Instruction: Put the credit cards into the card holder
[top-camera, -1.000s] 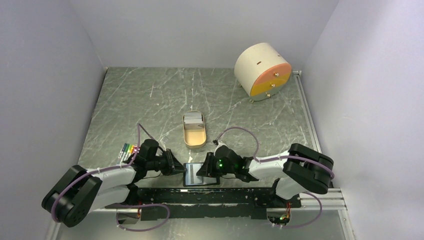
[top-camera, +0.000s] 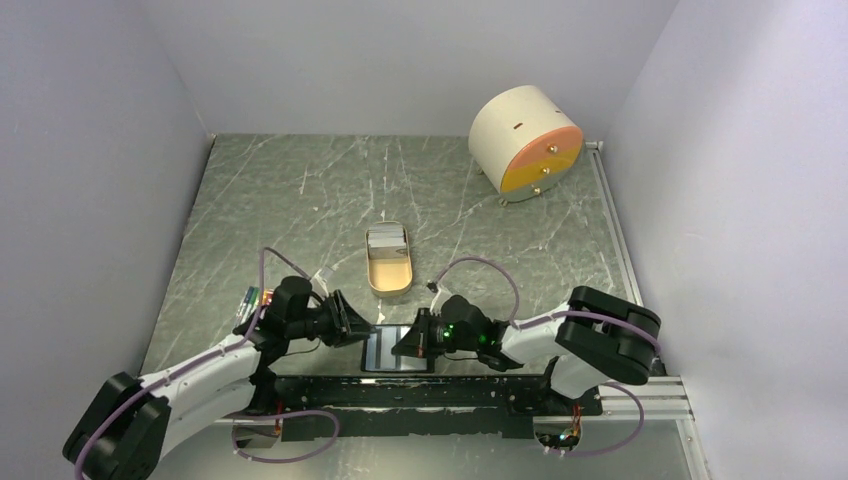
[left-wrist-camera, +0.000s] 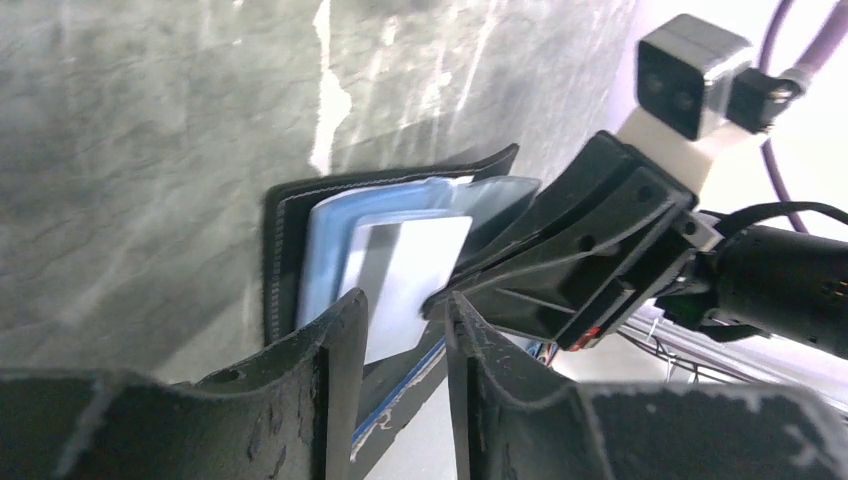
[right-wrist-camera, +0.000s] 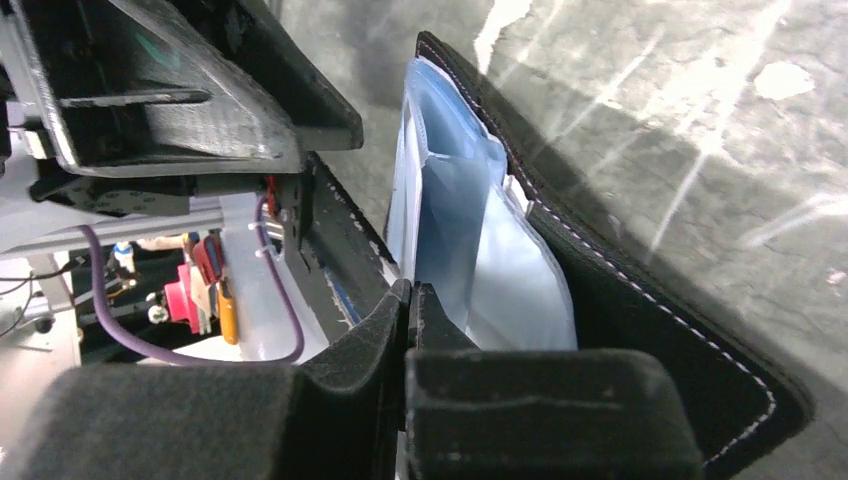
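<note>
The card holder (top-camera: 384, 361), black with stitched edges and pale bluish clear pockets (left-wrist-camera: 325, 235), lies unfolded near the front edge. My right gripper is shut with a thin white leaf (right-wrist-camera: 413, 215) of it running edge-on between its fingertips; whether that leaf is a card or a pocket I cannot tell. From the left wrist view, the same leaf (left-wrist-camera: 420, 270) stands up from the pockets. Facing it, my left gripper is open, nothing gripped between its fingers. Several white cards (top-camera: 386, 236) stand upright in a tan tray (top-camera: 390, 278) behind the holder.
A cream cabinet (top-camera: 515, 120) with coloured drawers stands at the back right. Some pens (top-camera: 248, 303) lie behind my left arm. Bare grey tabletop (top-camera: 290, 200) spreads across the back left. The two grippers are very close together over the holder.
My left gripper's fingers have spread apart, and its arm has shifted slightly left. The holder and right gripper have slid a little to the left. The tray and its cards are unmoved.
</note>
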